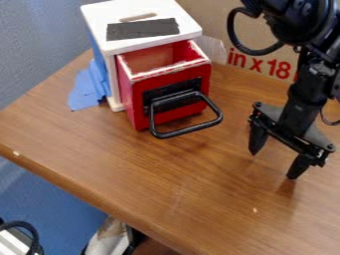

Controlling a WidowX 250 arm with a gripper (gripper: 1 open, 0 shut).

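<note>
My black gripper is at the right of the camera view, low over the wooden table, its two fingers spread open with nothing visible between them. To its left stands a red box with an open top and a red front with a large black bar handle. Behind and left of it is a white box with a dark grey strip and a slot on top.
Blue tape runs onto the table left of the boxes. A cardboard piece with red lettering stands at the back. The wooden table is clear at front and centre, with its edge at lower left.
</note>
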